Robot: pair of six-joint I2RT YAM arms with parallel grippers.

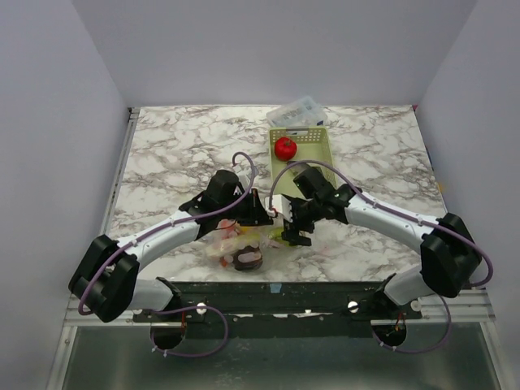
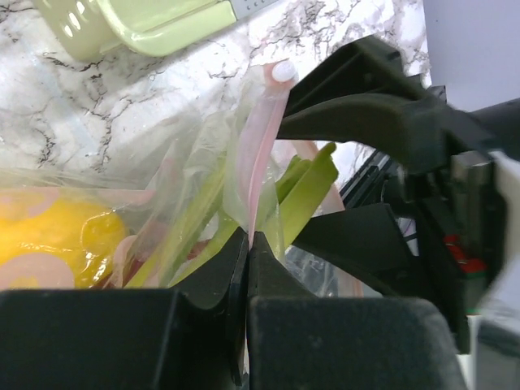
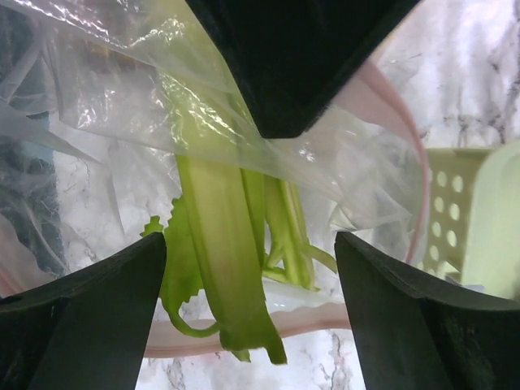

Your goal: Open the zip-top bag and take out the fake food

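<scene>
The clear zip top bag [image 1: 234, 245] lies at the table's front. My left gripper is shut, with the bag's thin pinkish edge pinched at its fingertips. In the bag are a yellow piece [image 2: 61, 236], a dark one [image 1: 248, 258] and long green stalks [image 3: 223, 244]. The stalks poke out at the bag's mouth. My right gripper stands open, its fingers on either side of the stalks' ends; whether they touch is hard to tell. A black finger of the left gripper crosses above the stalks in the right wrist view.
Behind the bag stands a light green basket [image 1: 313, 150] holding a red tomato [image 1: 285, 149]. Beyond it lies a clear plastic container [image 1: 297, 111]. The two grippers are close together at the bag's mouth. Marble tabletop is clear on both sides.
</scene>
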